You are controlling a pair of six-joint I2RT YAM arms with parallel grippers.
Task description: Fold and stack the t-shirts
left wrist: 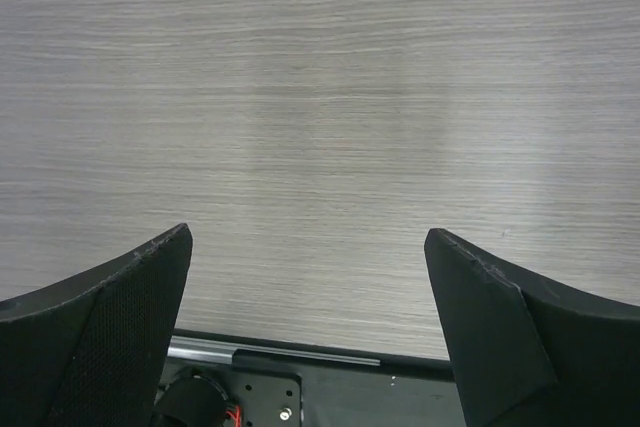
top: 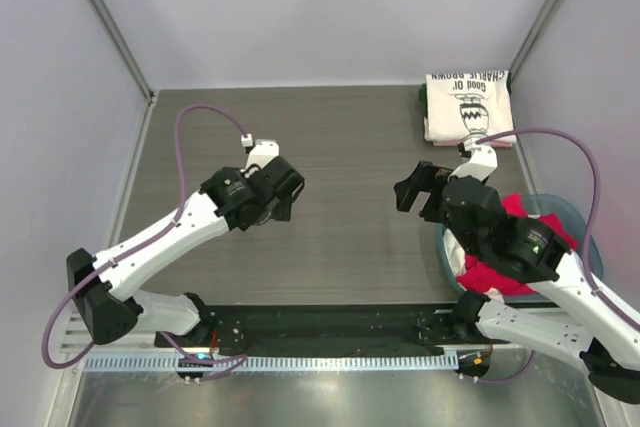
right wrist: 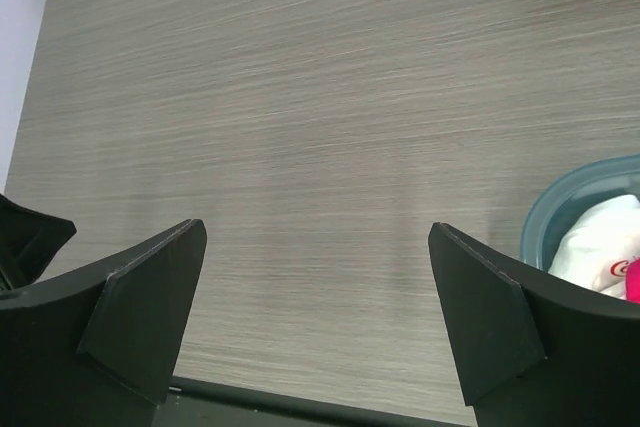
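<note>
A stack of folded t-shirts (top: 468, 107) lies at the far right corner of the table, a white one with black print on top. Red and white shirts (top: 492, 277) sit crumpled in a bin at the right; a bit of white shirt (right wrist: 597, 247) shows inside it in the right wrist view. Over the left half of the table my left gripper (top: 280, 215) is open, with bare wood between its fingers. My right gripper (top: 410, 197), left of the bin, also stands open and empty above the table.
The blue-grey bin (top: 441, 247) stands at the table's right edge, partly hidden under my right arm. White walls enclose the sides and back. The middle and left of the wooden table (top: 340, 147) are clear.
</note>
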